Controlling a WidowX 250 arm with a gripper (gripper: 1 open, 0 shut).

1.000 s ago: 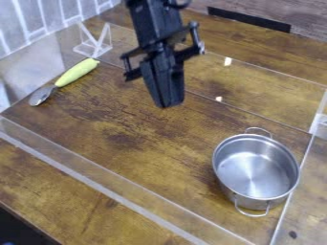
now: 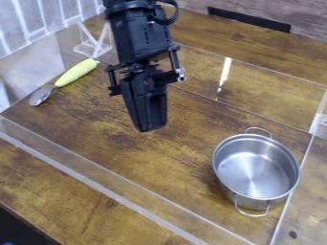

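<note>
My black gripper [image 2: 149, 117] hangs over the middle of the wooden table, pointing down, shut with nothing visible between its fingers. A steel pot [image 2: 254, 170] with two loop handles stands at the right. At the upper left lies a metal spoon [image 2: 41, 94] with a yellow handle, apart from the gripper.
A clear bracket [image 2: 92, 40] stands at the back left beside a white wall. Clear strips edge the wooden work area [image 2: 141, 167]. The front and middle of the table are free.
My gripper has moved down and a little to the left over the last second. The pot and spoon have not moved.
</note>
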